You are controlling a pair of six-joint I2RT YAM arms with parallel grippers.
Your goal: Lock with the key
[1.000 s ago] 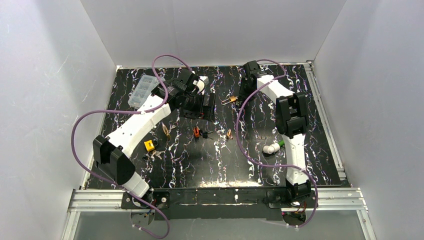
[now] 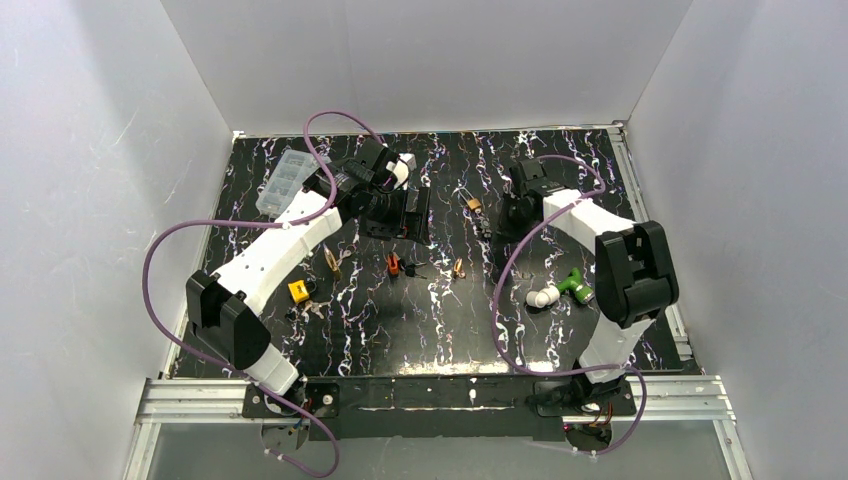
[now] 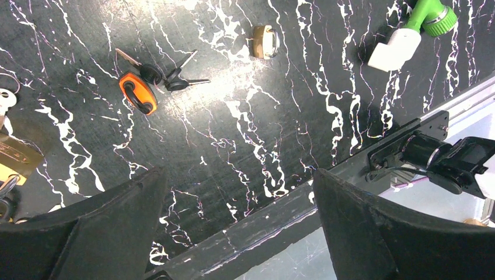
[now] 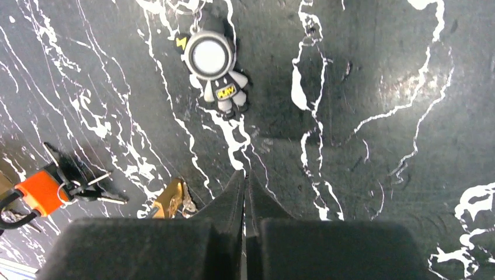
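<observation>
A brass padlock with a long shackle (image 2: 473, 204) lies flat near the middle back of the table in the top view. Just in front of it is a dark figurine keychain (image 4: 213, 65), whose ring runs out at the top of the right wrist view. My right gripper is over the table beside the figurine, its fingers together; nothing shows between them. My left gripper hangs above the table with its fingers wide apart and empty. An orange padlock (image 3: 138, 93) with several black-headed keys (image 3: 178, 83) and a small brass padlock (image 3: 265, 42) lie apart from both grippers.
A yellow padlock (image 2: 299, 291) with keys and another brass padlock (image 2: 331, 259) lie at the left. A clear divided box (image 2: 287, 184) stands at the back left. The green and white object (image 2: 575, 286) sits front right. The front middle is clear.
My right gripper has moved away from the long-shackle padlock, to the right and toward the front. That padlock has turned, its shackle now pointing toward the back left. The left arm is still.
</observation>
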